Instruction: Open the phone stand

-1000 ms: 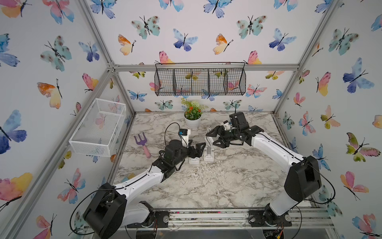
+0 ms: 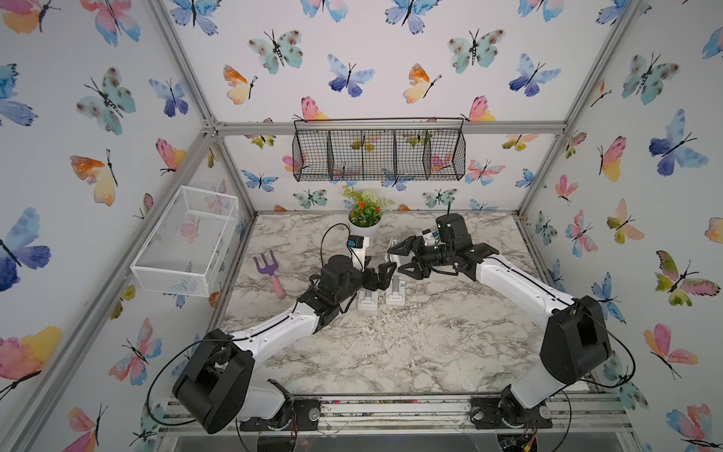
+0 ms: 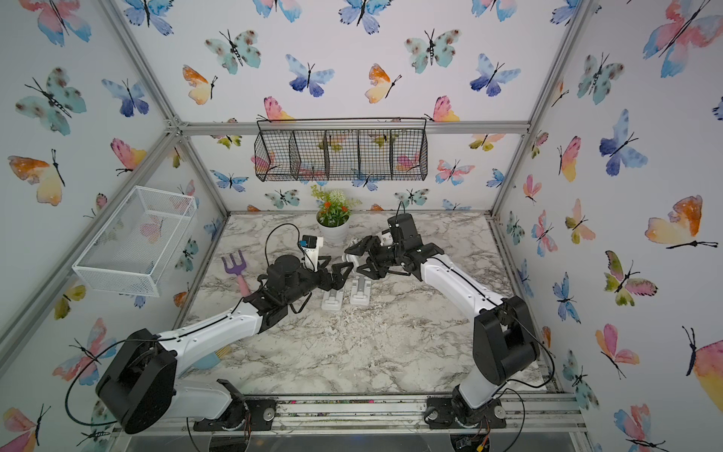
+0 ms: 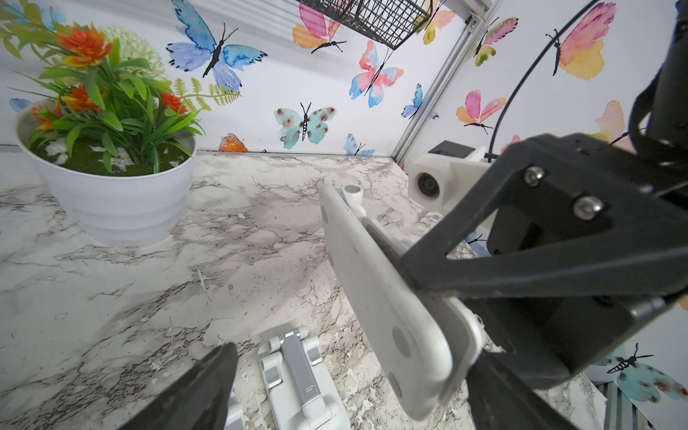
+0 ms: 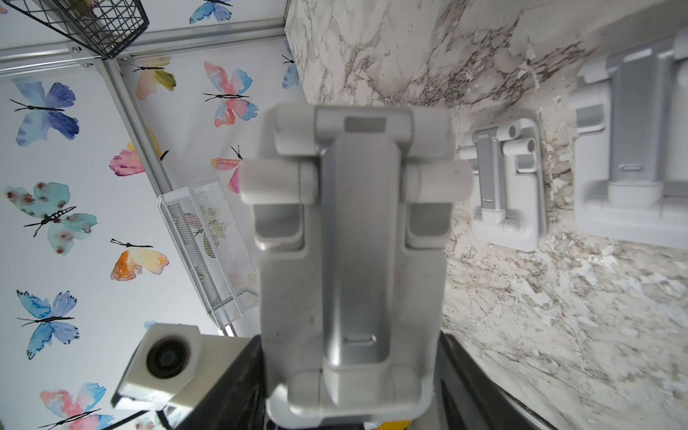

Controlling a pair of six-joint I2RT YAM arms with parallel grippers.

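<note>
A white phone stand with a grey hinge arm hangs above the table, folded flat, between the fingers of my right gripper, which is shut on its sides. In the left wrist view the stand appears tilted, its smooth white face towards my left gripper. That gripper is open, and the stand's lower end reaches close to its right finger; whether they touch cannot be told. From above, both grippers meet near the table's middle, and they hide most of the raised stand.
Two more folded stands lie on the table below the grippers. A flower pot stands behind them. At left a purple fork lies and a white wire basket hangs. The front table area is clear except for a blue and yellow item at the left, under the left arm.
My left gripper has moved a little to the right and slightly up, towards the raised stand. The right arm has barely shifted and keeps the stand aloft.
</note>
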